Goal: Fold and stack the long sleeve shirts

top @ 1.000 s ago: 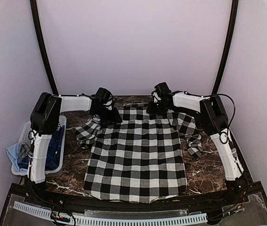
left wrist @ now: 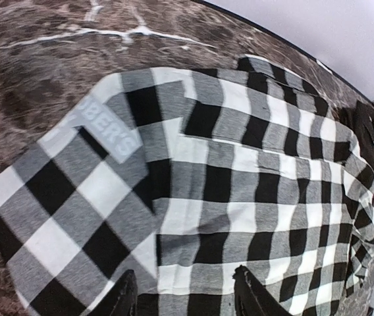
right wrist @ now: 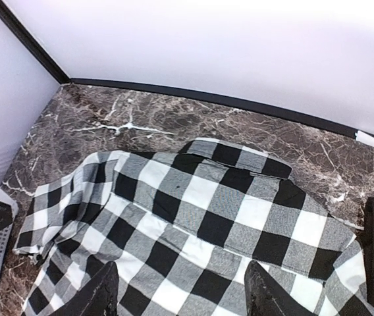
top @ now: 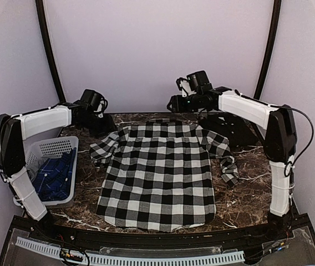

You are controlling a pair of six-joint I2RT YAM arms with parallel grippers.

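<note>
A black-and-white checked shirt (top: 157,172) lies spread over the table, collar end at the back and hem near the front edge. Its left sleeve (top: 103,151) is bunched out to the side; the right sleeve (top: 228,169) bends down toward the front. Over the left shoulder area hangs my left gripper (top: 105,128), open, with only cloth below its parted fingertips (left wrist: 122,296) in the left wrist view. Above the collar's right part, my right gripper (top: 172,104) is raised clear of the shirt. Its fingers (right wrist: 101,289) stand apart and hold nothing.
A white basket (top: 74,166) with dark blue plaid cloth (top: 55,177) stands at the left, partly behind the left arm. Dark folded cloth (top: 229,128) lies at the back right. Bare marbled table (top: 252,194) shows right of the shirt.
Both grippers have come up off the shirt's shoulders, the left moving outward to the left, the right rising. The shirt's hem has shifted slightly back and left.
</note>
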